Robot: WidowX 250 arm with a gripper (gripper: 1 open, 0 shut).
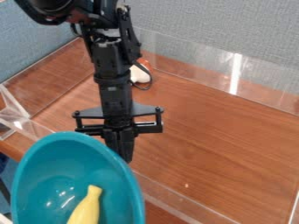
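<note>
My black arm reaches down from the top of the camera view to the gripper (119, 149), which is shut, with nothing visible between its fingers; its tips are partly hidden behind the rim of a teal bowl (126, 197) in the lower left foreground. Inside the bowl lies a yellow elongated object (86, 206). A white and orange object (139, 73) sits at the back, partly behind the arm.
The wooden floor (222, 149) to the right is clear. Clear low walls edge the area at the back and front, and a grey wall (222, 31) stands behind.
</note>
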